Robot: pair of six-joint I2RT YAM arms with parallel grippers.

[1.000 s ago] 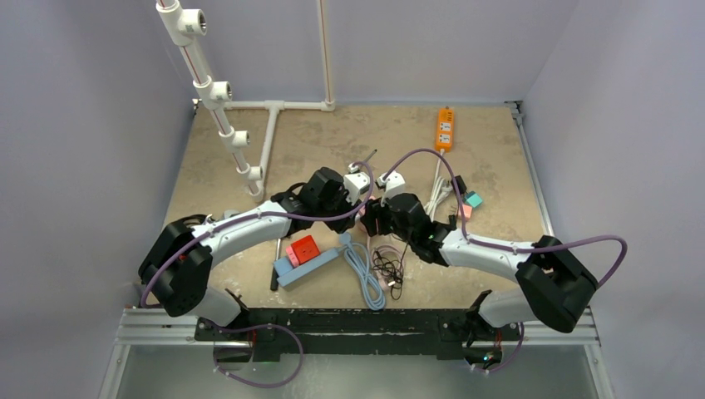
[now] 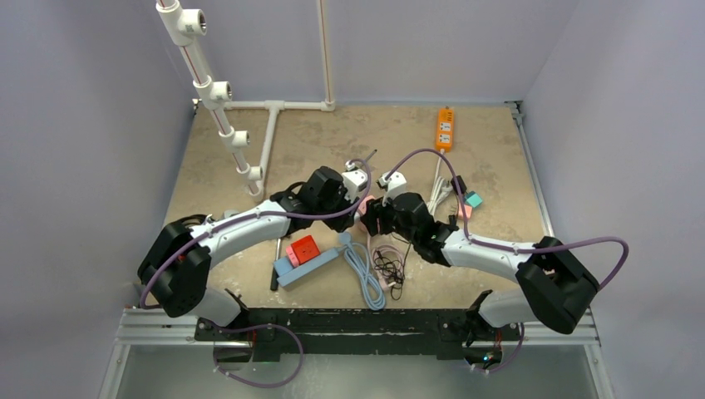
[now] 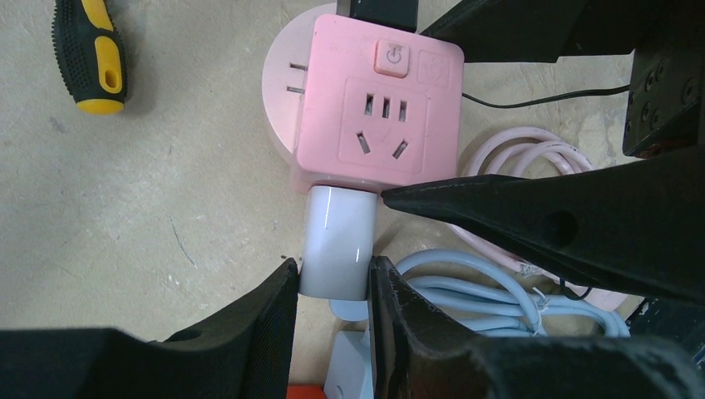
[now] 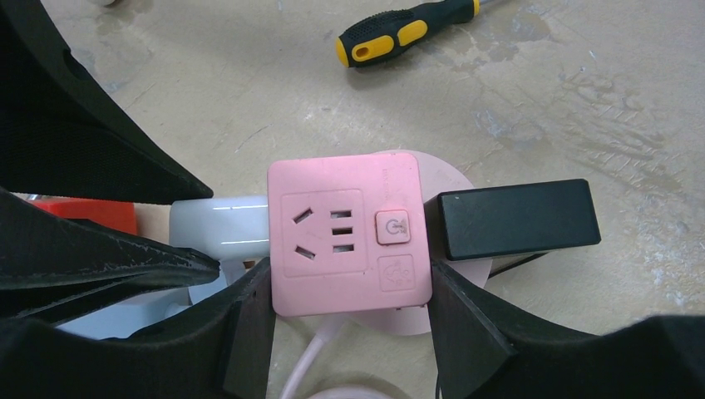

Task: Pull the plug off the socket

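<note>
The pink socket block (image 4: 320, 224), with slots and a power button, sits between the two fingers of my right gripper, which is shut on it. A short white plug (image 3: 339, 229) meets one side of the block. My left gripper is shut on the plug's outer end. In both wrist views the plug and block appear to touch; any prongs are hidden. A black adapter (image 4: 520, 220) projects from the block's opposite side. From the top, both grippers meet near mid-table and mostly cover the block.
Under the block lies a round pink base (image 3: 283, 91). Coiled light-blue cable (image 2: 363, 278) and dark wires (image 2: 391, 268) lie just in front. A screwdriver (image 4: 407, 32), a red block (image 2: 304, 248) and an orange power strip (image 2: 445, 129) are around. The back middle of the table is clear.
My left gripper has shifted very slightly left, and a little more pink shows between the grippers in the top view. The right arm looks nearly still.
</note>
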